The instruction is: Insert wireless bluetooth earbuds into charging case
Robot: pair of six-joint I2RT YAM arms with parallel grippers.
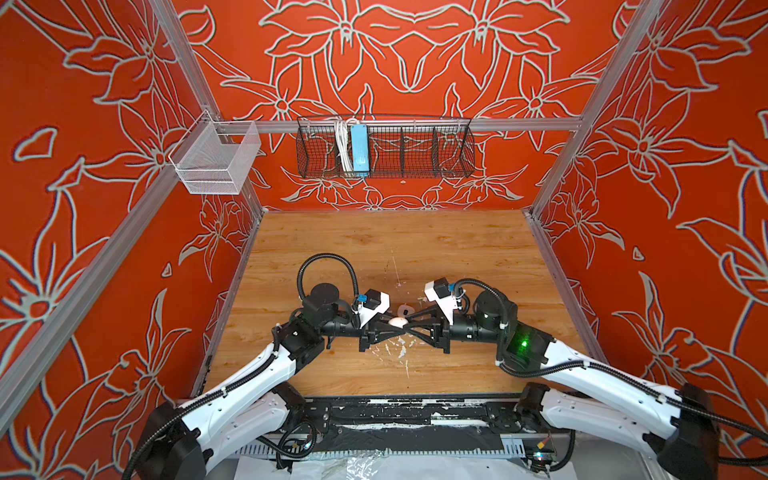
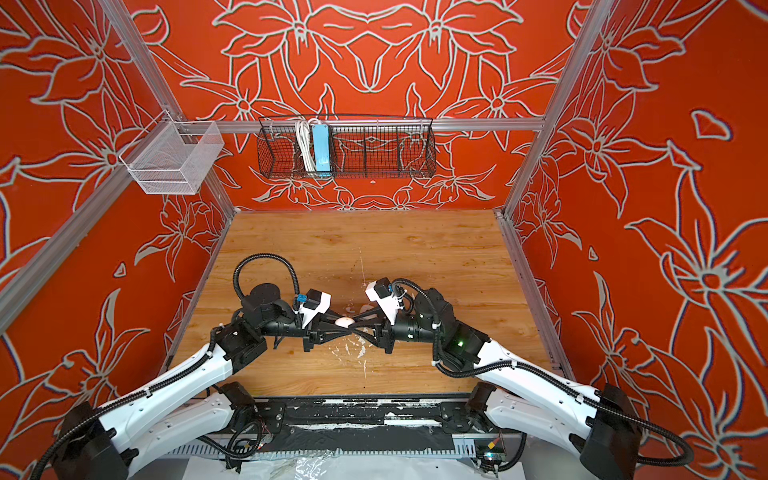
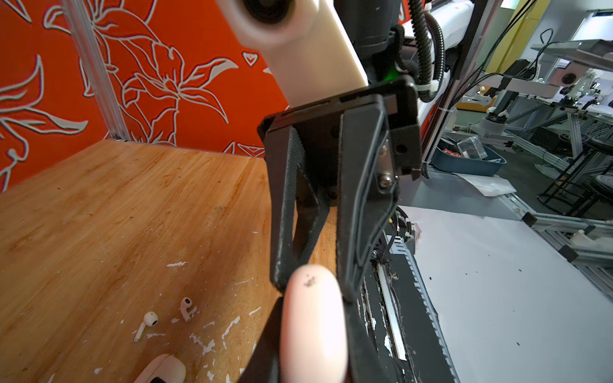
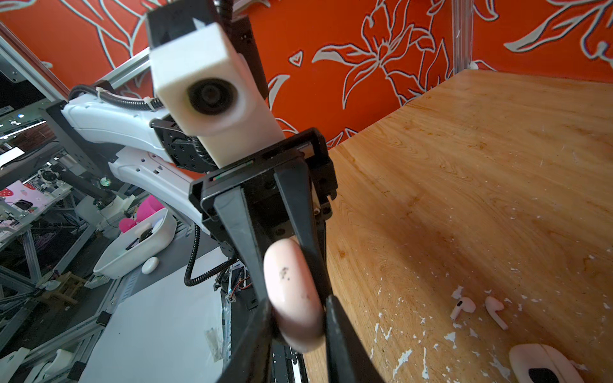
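Note:
A pale pink, pill-shaped case (image 3: 314,325) with a small grey mark is held above the table between my two facing grippers. My left gripper is shut on its sides. From the opposite side, the right gripper has its fingertips around the case's other end; whether they press on it cannot be told. Two white earbuds, one (image 4: 463,306) with a round head uppermost and another (image 4: 495,311) beside it, lie apart on the table. Near them rests a second pale pink case (image 4: 542,365), dark patch showing, partly cut off by the frame.
White flakes and scuffs mark the wooden table (image 1: 320,240) under the grippers. A black wire basket (image 1: 416,152) holding a blue box (image 1: 359,150) hangs at the back wall, and a white basket (image 1: 214,164) at the left. The table's far half is clear.

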